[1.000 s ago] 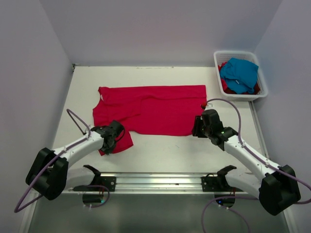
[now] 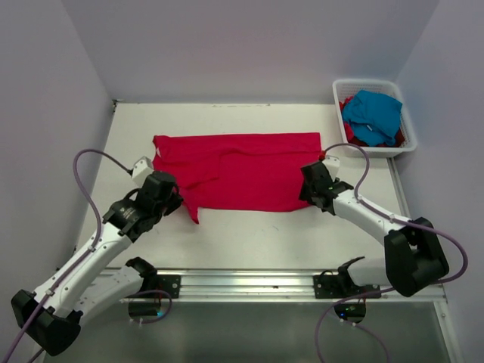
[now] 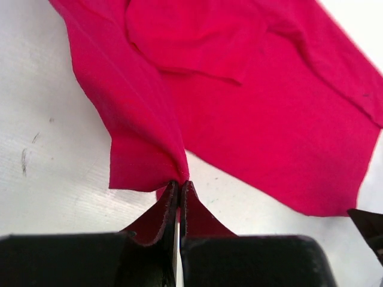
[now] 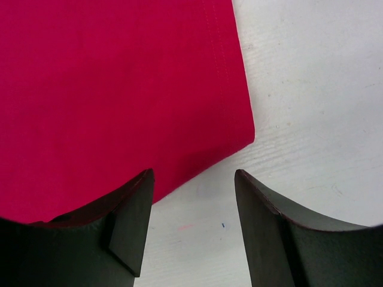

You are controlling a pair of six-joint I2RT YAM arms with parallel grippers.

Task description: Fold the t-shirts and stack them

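Observation:
A red t-shirt (image 2: 253, 181) lies spread in a long band across the white table (image 2: 249, 242), with a fold along its far edge and folds at the left end. My left gripper is shut on a lower-left part of the shirt (image 3: 131, 137), which hangs up from the table toward the fingertips; in the top view that arm (image 2: 140, 212) hides part of it. My right gripper is open just over the shirt's near right corner (image 4: 227, 137), with fabric and bare table between and beyond its fingers.
A white basket (image 2: 340, 94) with a crumpled blue garment (image 2: 370, 113) and red cloth stands at the back right. Bare table lies in front of the shirt and along its left.
My left gripper has risen and moved back, drawing the shirt's lower-left flap up with it. The right arm has shifted slightly leftward and back over the right corner.

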